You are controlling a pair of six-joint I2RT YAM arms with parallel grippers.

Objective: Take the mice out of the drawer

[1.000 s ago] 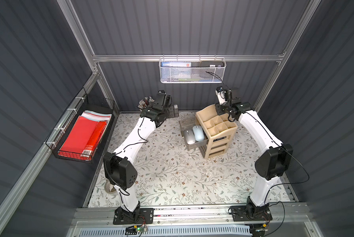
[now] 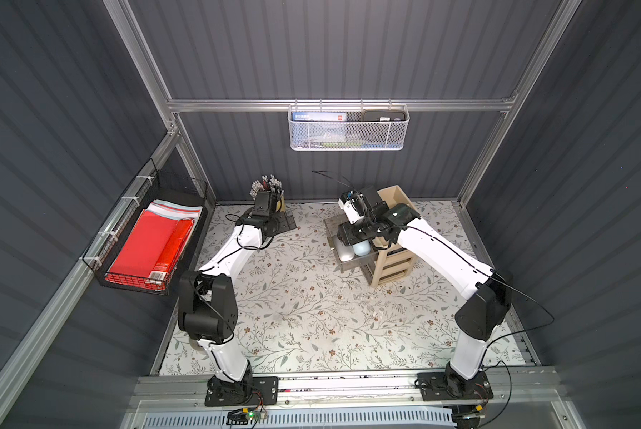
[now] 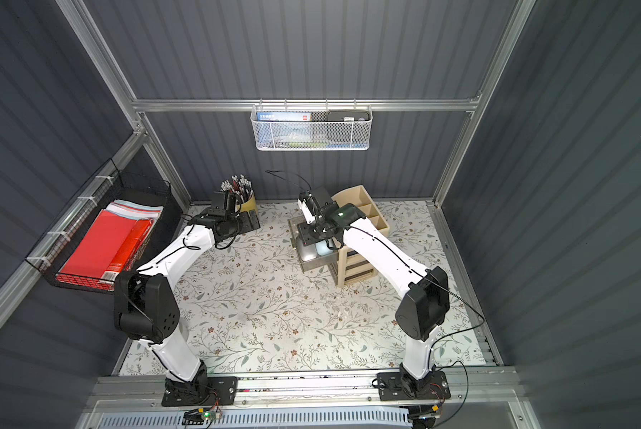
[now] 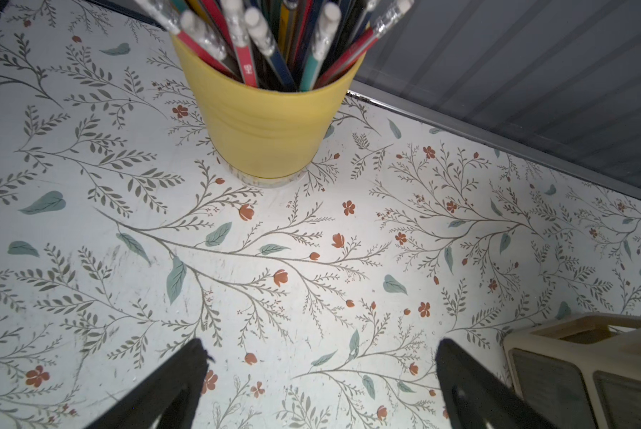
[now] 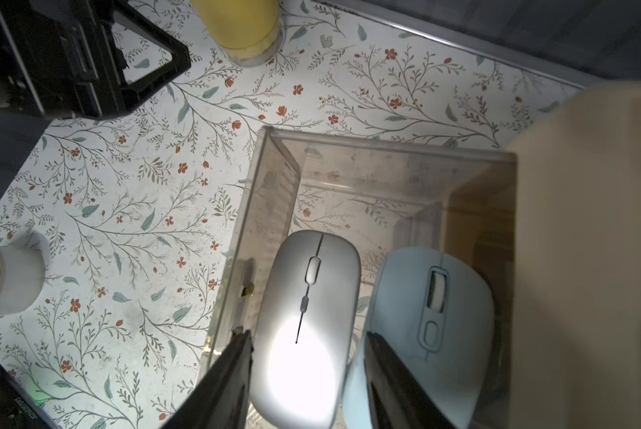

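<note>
A clear drawer (image 5: 399, 139) juts out from the beige organizer (image 2: 395, 275). Side by side inside it lie a silver mouse (image 5: 313, 286) and a light blue mouse (image 5: 435, 321). Over the drawer hangs my right gripper, its two fingers apart with nothing held between them; from the wrist they frame the lower part of the silver mouse, and I cannot tell whether they touch it. Well to the left, over bare table near the pencil cup, my left gripper is open and empty.
The yellow pencil cup (image 4: 270, 136) stands at the back left. A roll of tape (image 5: 13, 279) lies on the table at the left. A wire basket with red folders (image 2: 149, 246) hangs on the left wall. The front middle of the table is clear.
My right arm has come left and down from above the organizer to over the drawer. The left arm has drawn back to the left. Both mice stay in the drawer.
</note>
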